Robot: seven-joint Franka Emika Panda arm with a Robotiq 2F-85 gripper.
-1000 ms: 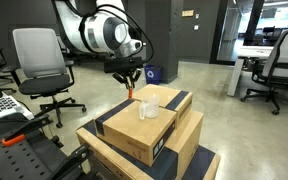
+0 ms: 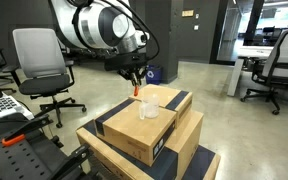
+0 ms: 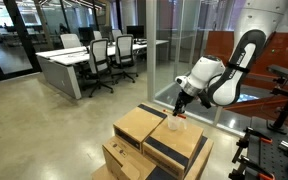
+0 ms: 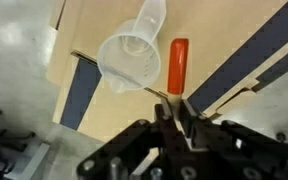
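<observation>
An orange stick-like object [image 4: 178,65] is pinched at one end by my gripper, which is shut on it. In exterior view 1 the orange object [image 2: 136,91] hangs upright below the gripper [image 2: 137,81], above the cardboard box top [image 2: 124,122]. A translucent white cup [image 4: 124,62] stands on the box beside the orange object in the wrist view, apart from it. Against the cup's rim lies a smaller clear piece [image 4: 152,16]; whether it is joined to the cup I cannot tell. From exterior view 2, the cup [image 3: 174,124] sits close below the gripper.
More cardboard boxes [image 2: 189,135] lie around and under the box top. A black table [image 2: 24,155] holding dark equipment is at the left in exterior view 1. Office chairs [image 2: 284,65] stand farther off. Bare box surface surrounds the cup.
My gripper has shifted slightly to the right in exterior view 1, carrying the orange object toward the cup. The cup and the boxes have stayed put.
</observation>
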